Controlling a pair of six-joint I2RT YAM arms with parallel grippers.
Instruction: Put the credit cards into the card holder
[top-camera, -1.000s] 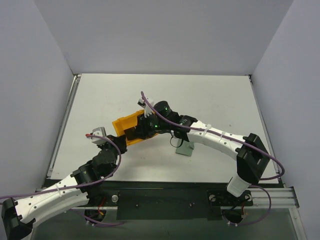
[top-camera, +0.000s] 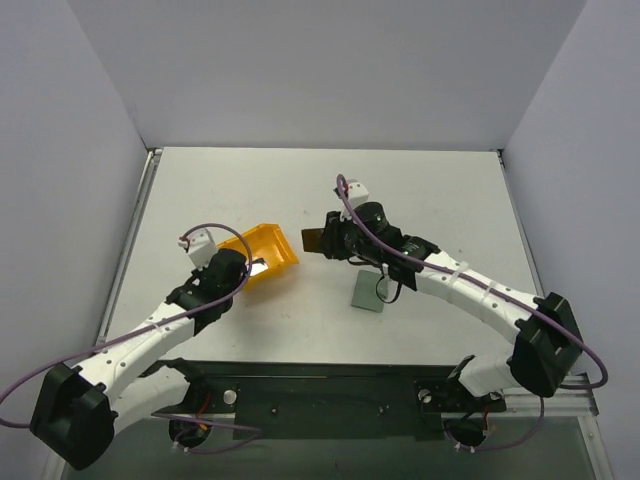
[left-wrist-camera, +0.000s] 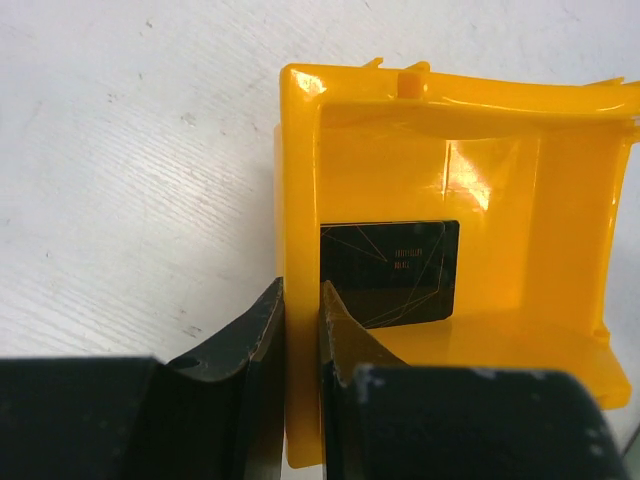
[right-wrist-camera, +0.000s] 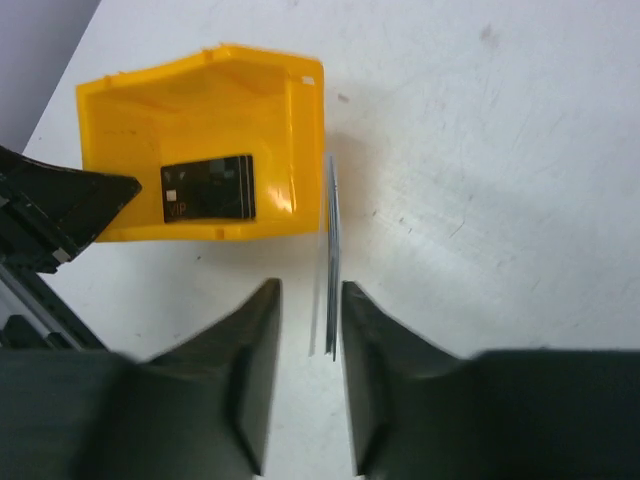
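Note:
My left gripper is shut on the side wall of a yellow open box (left-wrist-camera: 575, 200). One dark card (left-wrist-camera: 395, 275) lies inside the box, against its inner face. To the right of the box, my right gripper has its fingers parted. Thin cards (right-wrist-camera: 333, 250), seen edge-on, stand between those fingers, close to the right finger and with a clear gap to the left one. From above, a dark brown card (top-camera: 312, 240) shows at the right gripper's tip. A flat grey-green piece (top-camera: 368, 290), perhaps the card holder, is near the right arm.
The white table (top-camera: 440, 190) is clear at the back and on the right. Grey walls rise on both sides. A cable loop hangs beneath the right gripper, close to the grey-green piece.
My right gripper has moved rightward, away from over the yellow box, and the brown card is now beside the box. The left arm has shifted forward.

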